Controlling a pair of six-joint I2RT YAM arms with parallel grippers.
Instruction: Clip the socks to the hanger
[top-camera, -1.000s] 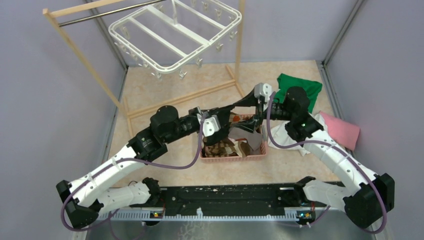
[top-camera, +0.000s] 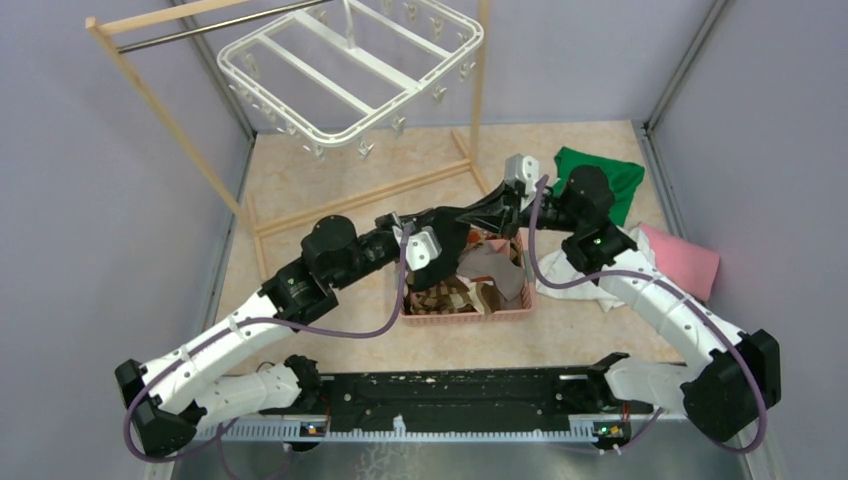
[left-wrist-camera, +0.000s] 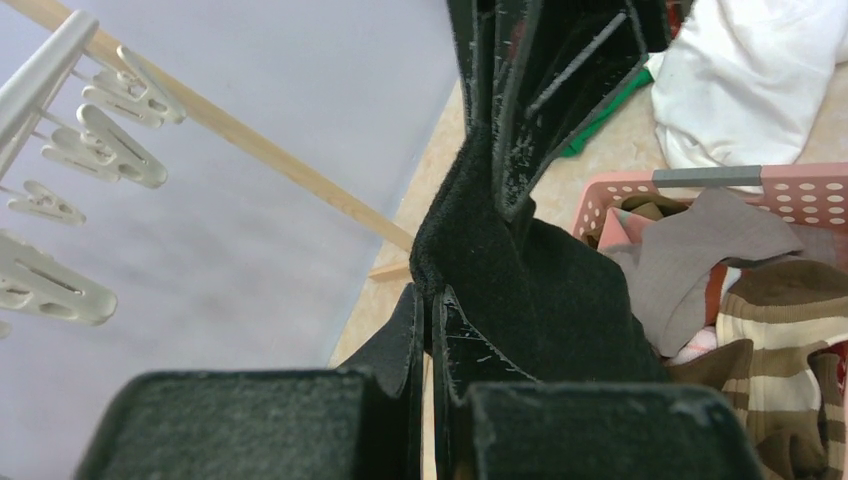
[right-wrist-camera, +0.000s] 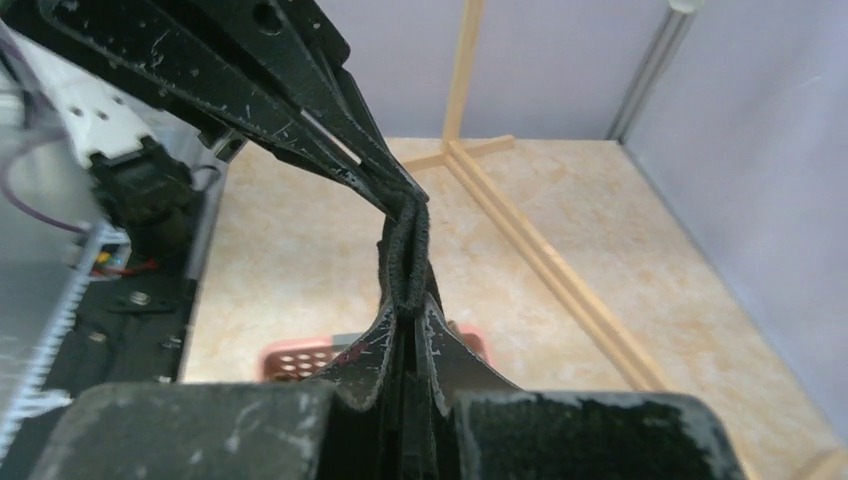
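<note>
A black sock is stretched between my two grippers over the basket; in the top view it hangs as a dark fold. My left gripper is shut on one part of its top edge. From the other side my right gripper is shut on the same edge, a short way along; its fingertips meet the cloth in both wrist views. The lower part of the sock hangs loose. The white hanger, with clips along its rim, is up behind the arms and holds no sock in view.
Below stands a pink basket with several socks, among them a grey one and a brown striped one. A wooden frame bears the hanger. Green cloth, white cloth and pink cloth lie at right.
The right gripper's fingers, apart around the sock's edge before, have come together on it. My right arm moved slightly left and up in the top view; the left one stayed nearly still.
</note>
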